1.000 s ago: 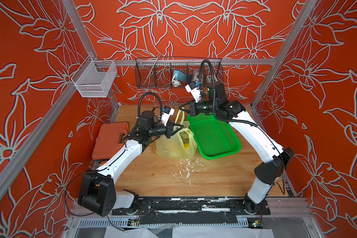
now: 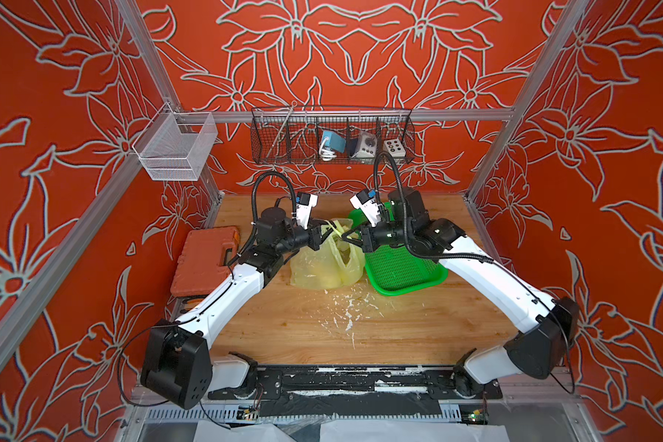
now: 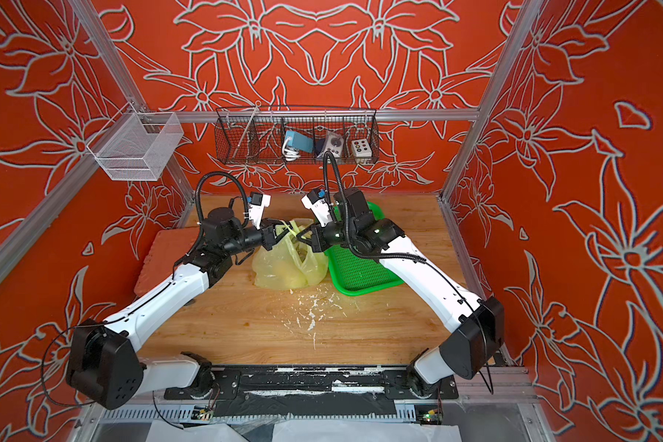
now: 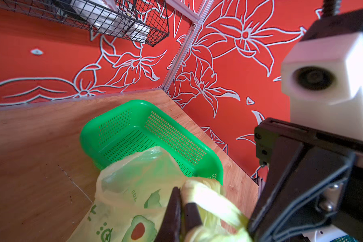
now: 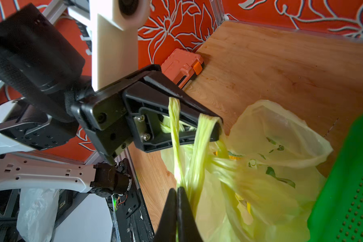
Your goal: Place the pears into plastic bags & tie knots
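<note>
A yellow plastic bag [image 2: 320, 269] with green print [image 4: 143, 232] sits bulging at table centre, its contents unclear. My left gripper [image 2: 330, 225] is shut at the bag's top, its handle strands looped over and around the fingers [image 5: 203, 111]. My right gripper faces it, shut with the twisted handle strands [image 5: 197, 161] running into its fingertips. The two grippers are close together above the bag.
A green basket [image 2: 405, 291] stands right of the bag. An orange case [image 2: 199, 258] lies at the left. Wire baskets [image 2: 272, 140] hang on the back wall. The front table is clear apart from white scraps.
My right gripper has come down toward the left gripper, pulling the upright handle strands down with it. My left gripper has moved only slightly.
</note>
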